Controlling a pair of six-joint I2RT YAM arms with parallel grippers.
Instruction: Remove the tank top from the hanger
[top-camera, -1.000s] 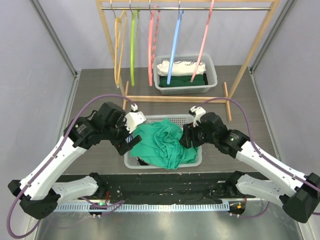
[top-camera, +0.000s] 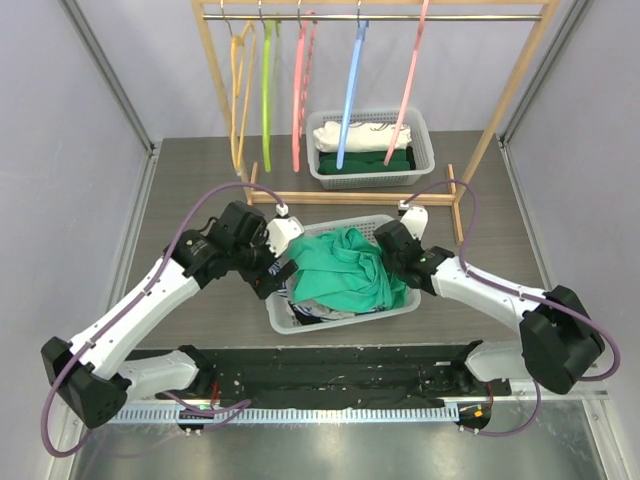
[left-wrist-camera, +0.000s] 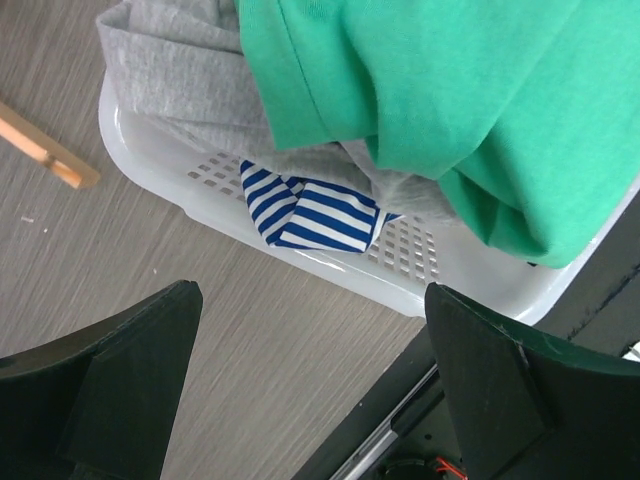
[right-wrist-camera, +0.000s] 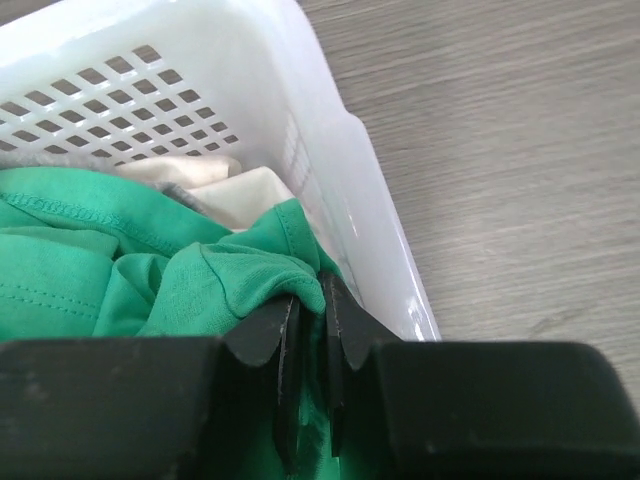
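The green tank top lies bunched in the near white basket, off any hanger. My right gripper is shut on a fold of the green fabric, close against the basket's side wall. In the left wrist view, the green cloth drapes over the basket's edge region. My left gripper is open beside the basket, with no cloth between its fingers. Empty hangers hang from the rail, among them a blue hanger and a green hanger.
Grey cloth and a blue-striped cloth lie under the green one in the near basket. A far basket holds folded white and dark green clothes. The wooden rack stands between them.
The near basket has shifted right and turned slightly, its right end swinging farther back. My right gripper came down to the green cloth and closed on it. My left gripper moved slightly right.
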